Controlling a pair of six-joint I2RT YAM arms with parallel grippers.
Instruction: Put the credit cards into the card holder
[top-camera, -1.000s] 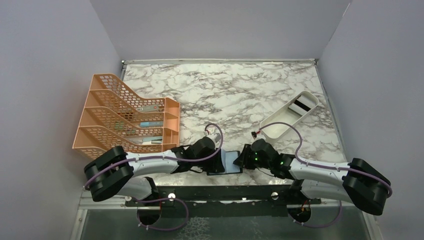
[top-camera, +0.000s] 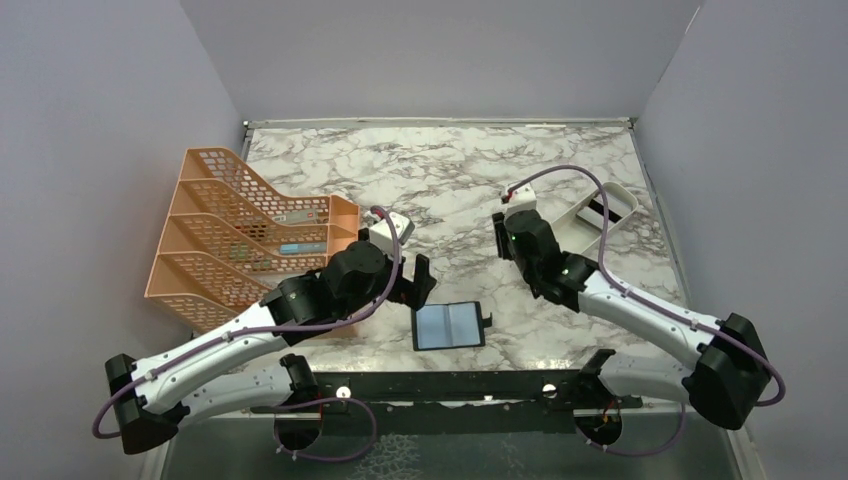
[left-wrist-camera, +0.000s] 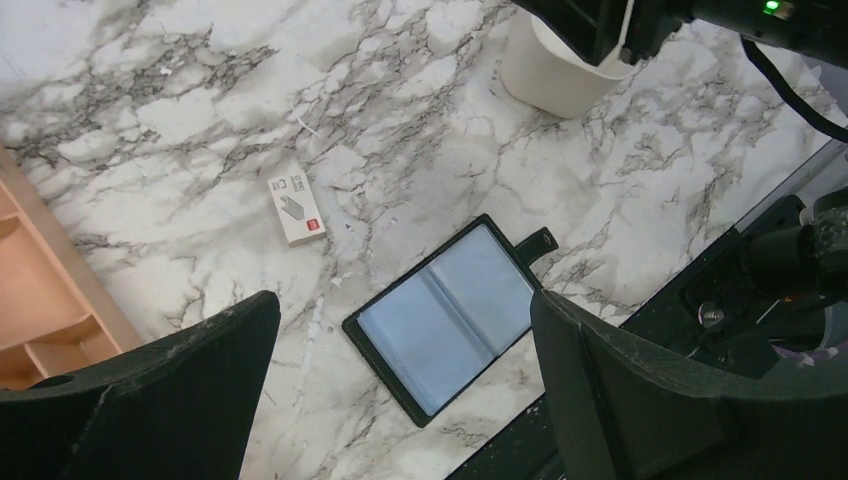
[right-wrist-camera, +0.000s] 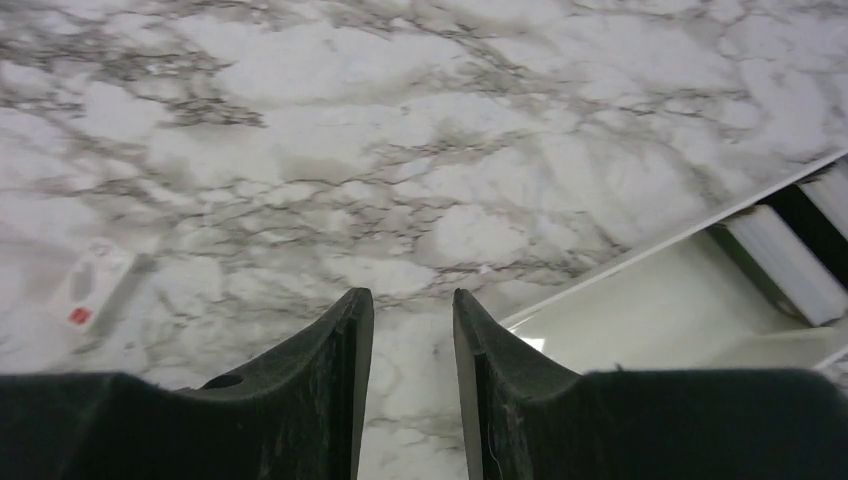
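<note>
Open and flat near the table's front edge is the card holder (left-wrist-camera: 437, 300), a black-edged wallet with clear bluish pockets, also seen in the top view. No loose credit card can be made out for certain. A small white box with a grey picture and a red mark lies behind the holder; it looks blurred in the right wrist view. Above the table near the holder, my left gripper (top-camera: 415, 283) stands wide open and empty. My right gripper is partly open beside the white tray, with only bare marble showing between its fingers.
An orange slotted organizer (top-camera: 340, 215) with several items fills the left side. At the right lies a long white tray (top-camera: 575, 236) with black and white things at its far end. The marble table's back and middle are clear.
Both arms have risen off the card holder and moved back, away from the front edge. The right gripper is now near the white tray; the holder is uncovered and has stayed in place.
</note>
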